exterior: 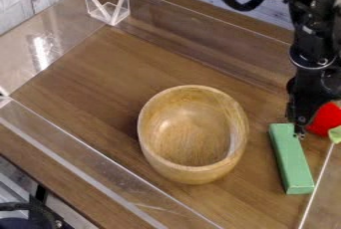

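The black gripper (pixel 301 116) is down at the right of the table, right at the left side of a red ball (pixel 325 118), partly covering it. Its fingers look close together; whether anything is between them is hard to see. Just below lies a green block (pixel 292 159), lengthwise front to back. A round wooden bowl (pixel 192 161) stands left of the block in the middle front.
Clear plastic walls (pixel 107 6) edge the wooden table (pixel 94 94). A small pale green item (pixel 334 134) sits at the right edge by the ball. The table's left and back are clear.
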